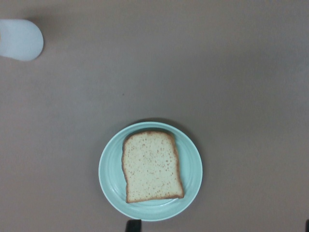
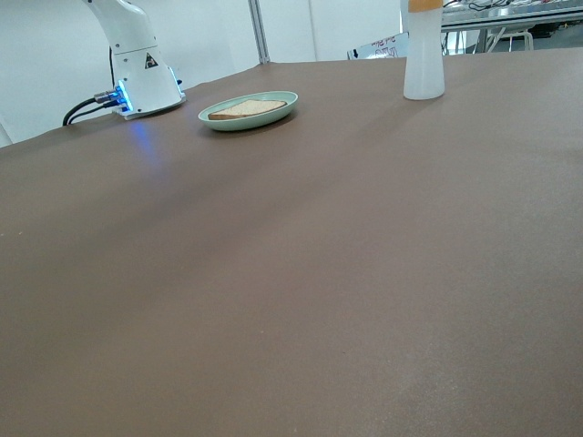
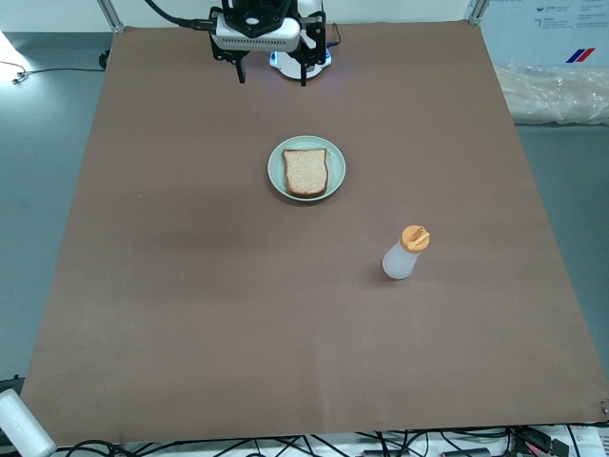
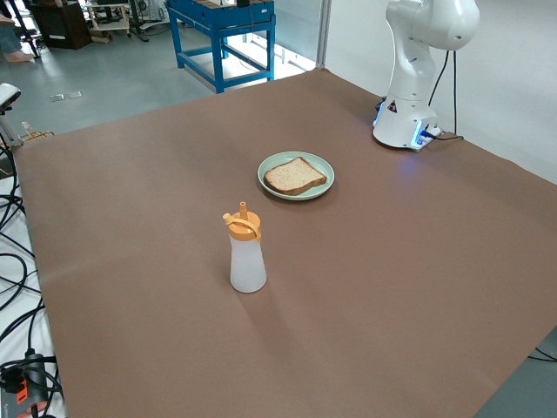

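A slice of bread [image 3: 305, 171] lies flat on a pale green plate [image 3: 276, 181] in the middle of the brown table; it also shows from above in the wrist view [image 1: 150, 164]. A squeeze bottle [image 4: 247, 261] with an orange cap and handle stands upright apart from the plate, toward the lower right in the camera left view and partly cut off in the wrist view. My gripper [image 3: 272, 78] hangs high at the far edge of the table, its two fingers spread apart with nothing between them, above and away from both plate and bottle.
The brown tabletop [image 3: 209, 314] is otherwise bare, with wide free room around plate and bottle. The white arm base [image 4: 405, 122] stands at the table's edge with cables behind it. Cables and devices run beside another edge.
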